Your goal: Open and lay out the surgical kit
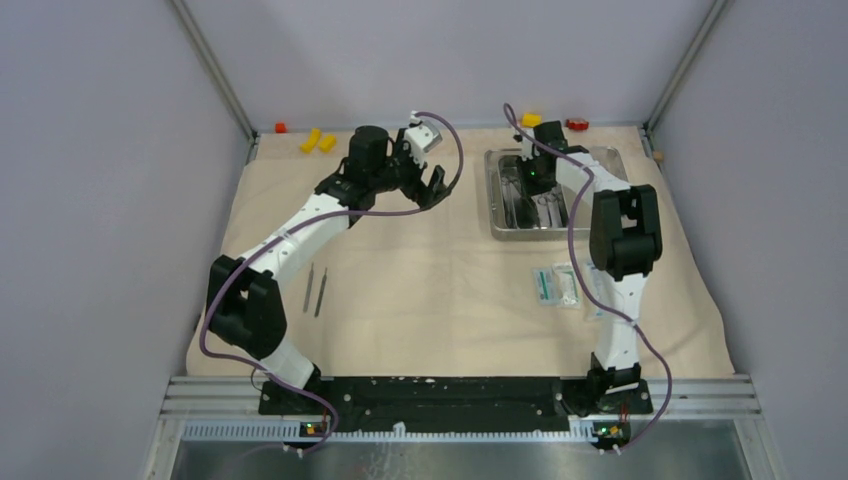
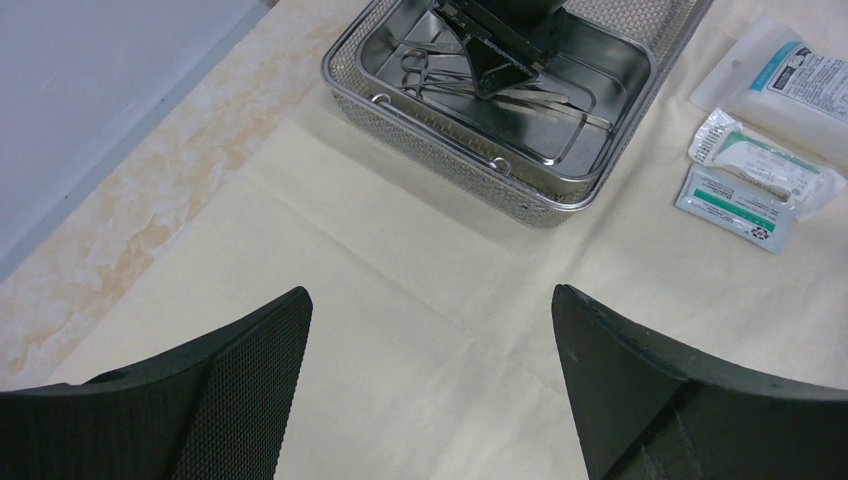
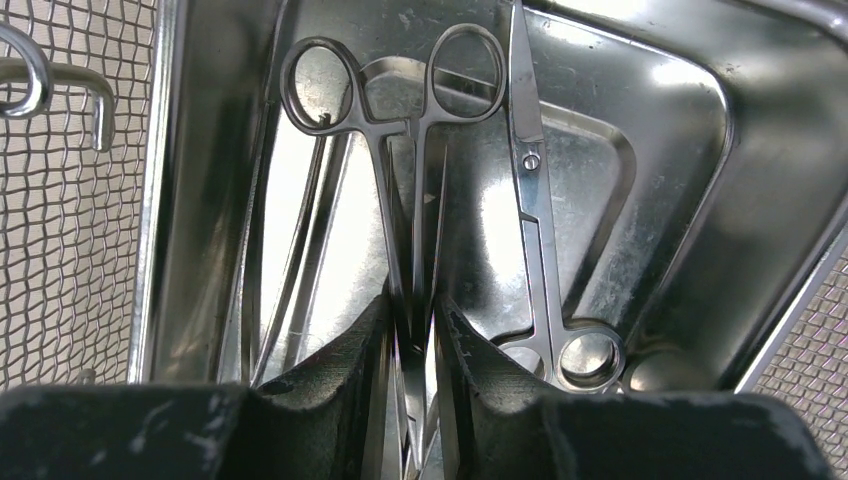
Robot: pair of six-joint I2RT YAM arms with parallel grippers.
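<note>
In the right wrist view my right gripper is shut on a ring-handled clamp point(image 3: 408, 200), gripping it below its two finger loops. It is inside the steel tray point(image 3: 700, 60). Scissors point(image 3: 538, 200) lie just right of the clamp, and a thin dark instrument point(image 3: 290, 270) lies to its left. Part of the clamp's tip end is hidden by the fingers. Left of the tray, over bare cloth, my left gripper is open and empty. Two slim instruments point(image 1: 308, 288) lie side by side at the cloth's left.
A mesh basket point(image 2: 440, 140) surrounds the tray. Several wrapped packets point(image 1: 556, 286) lie in front of it, partly beneath the right arm. Yellow and red pieces line the back edge. The middle of the cloth point(image 1: 450, 300) is clear.
</note>
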